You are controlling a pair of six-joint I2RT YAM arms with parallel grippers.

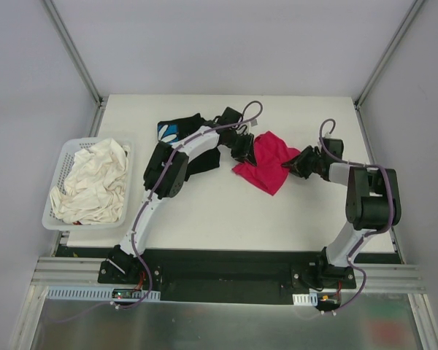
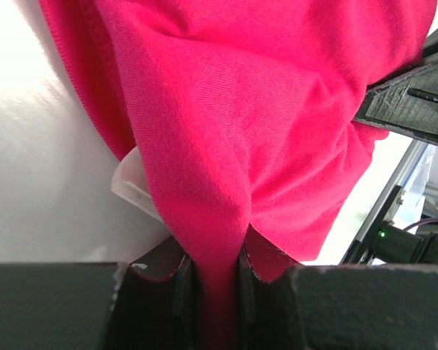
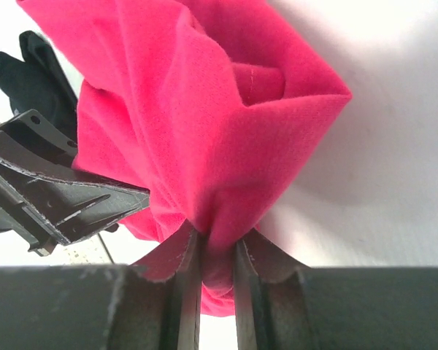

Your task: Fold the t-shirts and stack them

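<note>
A red t-shirt (image 1: 270, 164) lies bunched on the white table, with folds rising between my two grippers. My left gripper (image 1: 244, 153) is shut on its left part; in the left wrist view red cloth runs between the fingertips. At the shirt's right side my right gripper (image 1: 299, 166) is shut on a gathered fold, which shows pinched between the fingertips in the right wrist view.
A dark t-shirt with a blue print (image 1: 177, 125) lies at the back left, partly under my left arm. A basket (image 1: 55, 197) of cream cloths stands at the far left. The table's front middle is clear.
</note>
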